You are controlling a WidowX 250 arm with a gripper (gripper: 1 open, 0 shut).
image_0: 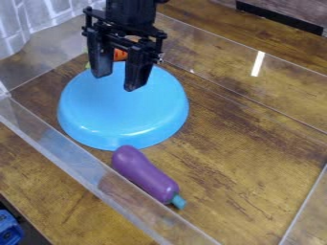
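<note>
My black gripper (121, 59) hangs over the back part of a round blue lid or dish (122, 109), its two fingers apart, with nothing seen between them but part of an orange object behind. That orange object (118, 55), likely a carrot toy, is mostly hidden behind the gripper. A purple eggplant toy (143, 173) with a teal stem lies diagonally in front of the blue piece.
Clear plastic walls (76, 191) border the wooden floor (243, 134). The right side of the floor is clear. A small blue object (8, 230) lies outside at the lower left corner.
</note>
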